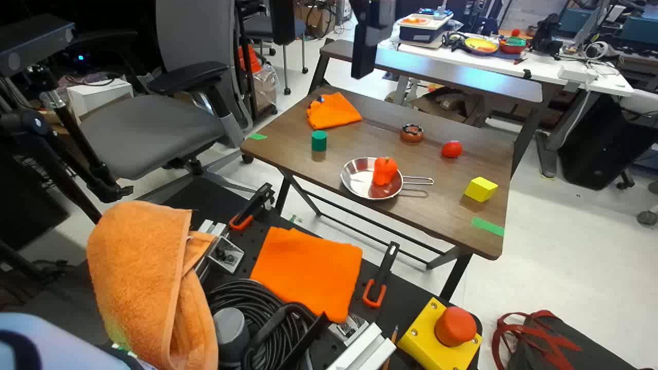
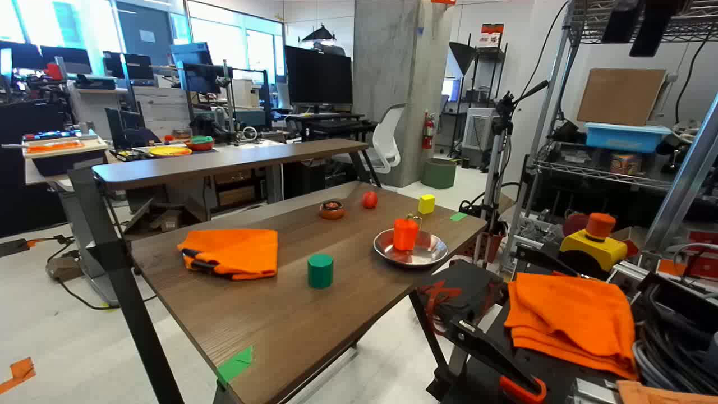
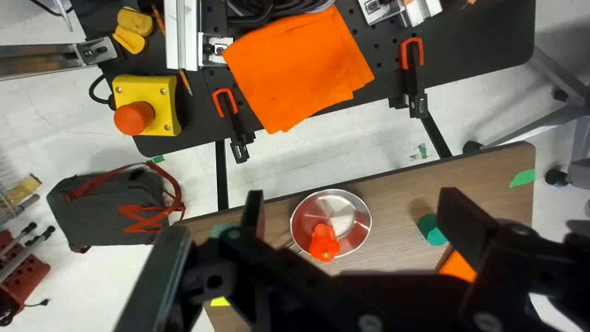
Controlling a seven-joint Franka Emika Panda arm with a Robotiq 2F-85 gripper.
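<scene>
My gripper is open above the table, its two dark fingers wide apart and nothing held between them. Below it, a shiny metal pan point(image 1: 356, 177) rests on the brown table, holding an orange-red pepper point(image 1: 385, 170). A green cylinder point(image 1: 318, 141) stands left of the pan in exterior view 1, while a yellow block point(image 1: 480, 189) lies to the right. Farther back are a red tomato point(image 1: 452, 149) and a small brown bowl point(image 1: 412, 132) with dark contents. An orange cloth point(image 2: 232, 251) lies folded near the table's raised shelf.
A raised shelf point(image 1: 456, 74) runs along the table's far side. The black workbench point(image 3: 470, 38) carries another orange cloth point(image 3: 298, 66), clamps and a yellow box with a red button point(image 3: 134, 118). A floor gap separates bench and table. Bare tabletop surrounds the objects.
</scene>
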